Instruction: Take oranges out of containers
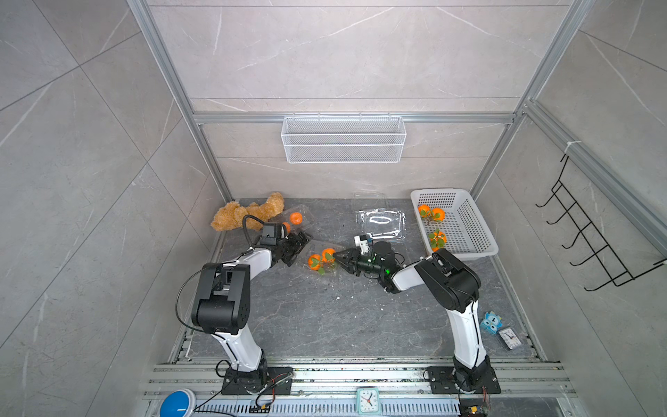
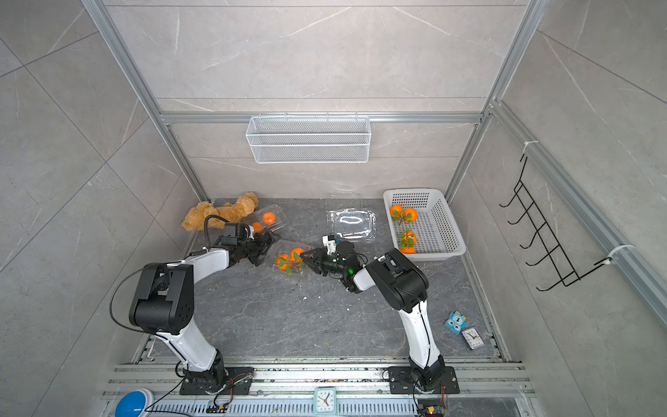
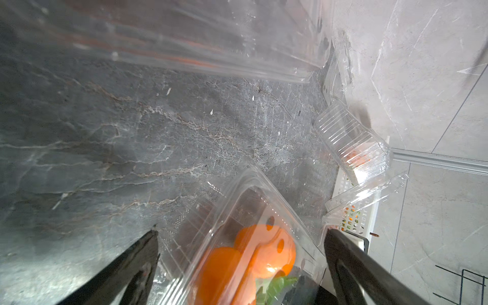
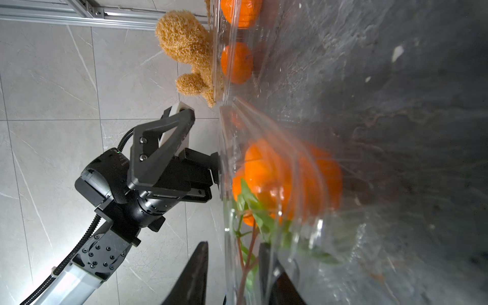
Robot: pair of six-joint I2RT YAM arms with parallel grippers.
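A clear plastic container with two leafy oranges (image 1: 314, 262) sits at mid table; its near side is in the right wrist view, where my right gripper is shut on the container's wall, beside leaves and stems. My left gripper (image 1: 298, 243) stands open at the container's left end; in the left wrist view, the oranges (image 3: 264, 249) show under clear plastic between its spread fingers. Behind the left gripper, another clear container holds two plain oranges (image 2: 269, 218).
A white basket (image 1: 465, 215) at back right holds several oranges with leaves. An empty clear container (image 1: 380, 223) lies at back centre. A plush toy (image 1: 236, 215) is at back left. The front table is mostly clear.
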